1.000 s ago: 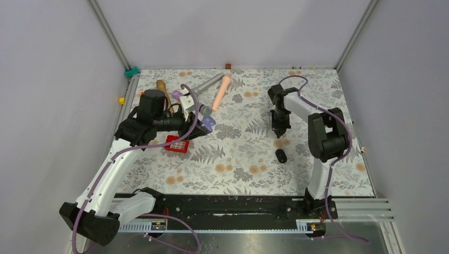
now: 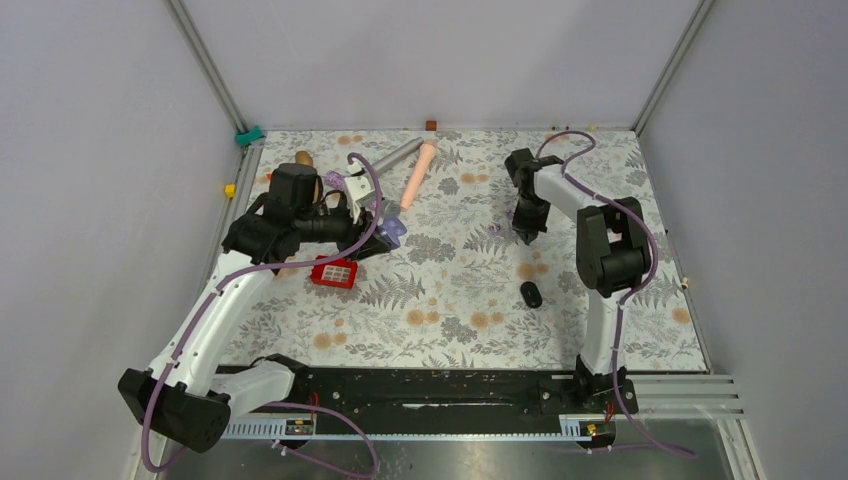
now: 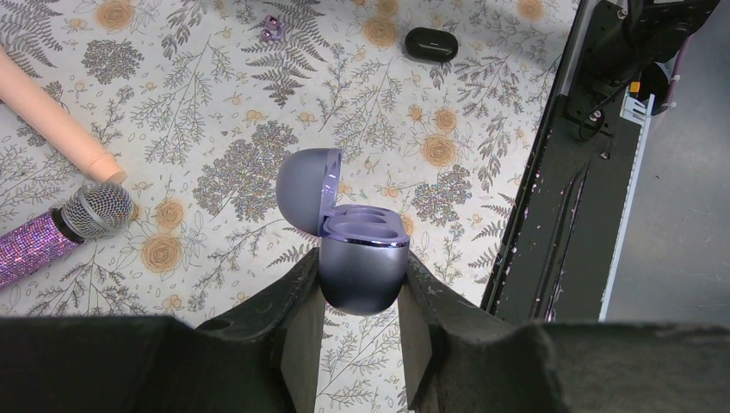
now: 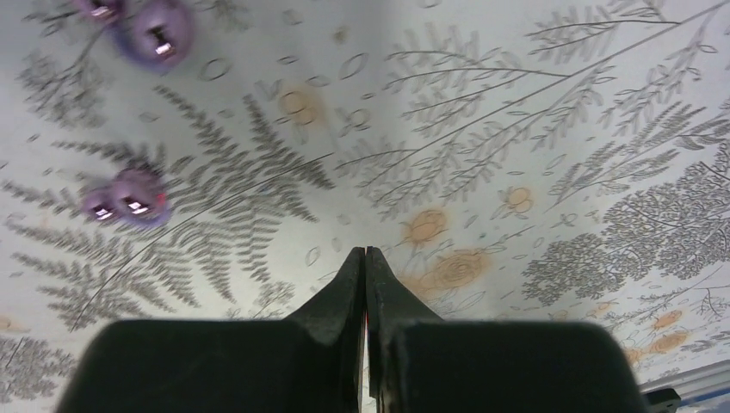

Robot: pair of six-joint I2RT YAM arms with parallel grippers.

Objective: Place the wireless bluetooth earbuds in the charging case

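My left gripper is shut on the purple charging case point(image 3: 303, 193), whose lid stands raised, with its hollows facing up. In the top view that case point(image 2: 391, 231) is held above the table's left half. Two small glossy purple earbuds lie on the cloth in the right wrist view: one earbud point(image 4: 131, 198) at the left, the other earbud point(image 4: 162, 36) near the top left corner, both blurred. My right gripper is shut, its tips together and nothing between them. Both earbuds are outside its fingers, to their upper left.
A black oval object point(image 2: 531, 294) lies nearer the front on the right. At the left are a red keypad-like box point(image 2: 334, 274), a peach-coloured rod point(image 2: 418, 176) and a microphone point(image 3: 97, 209). The table's middle is free.
My right gripper has shifted slightly toward the back; the nearer earbud is left of it. The left arm has moved slightly, still with the case.
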